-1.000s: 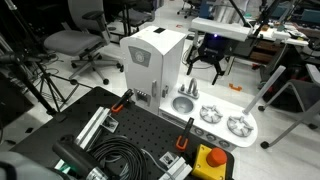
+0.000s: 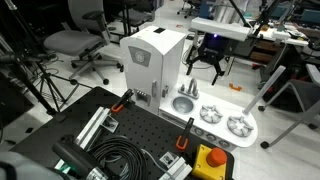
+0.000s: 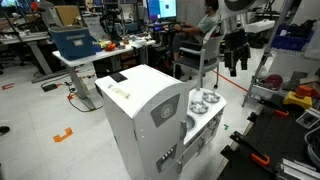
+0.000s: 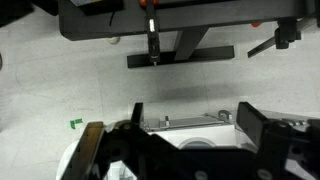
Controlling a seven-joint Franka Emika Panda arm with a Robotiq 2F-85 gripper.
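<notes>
My gripper (image 2: 206,71) hangs in the air above the white toy kitchen's counter, its two dark fingers spread apart. In the wrist view one finger (image 4: 88,148) is at the lower left and the other at the lower right, with a wide gap holding nothing. The open gripper (image 3: 253,68) also appears at the upper right of exterior view 2. A white toy fridge cabinet (image 2: 153,66) stands at the counter's left. On the counter are a round sink (image 2: 183,105), a faucet (image 2: 193,89) and two stove burners (image 2: 239,126).
The black table (image 2: 135,133) carries orange-handled clamps (image 2: 185,136), a coiled black cable (image 2: 118,158) and a yellow box with a red button (image 2: 212,160). Office chairs (image 2: 80,38) stand on the floor behind. Air around the gripper looks clear.
</notes>
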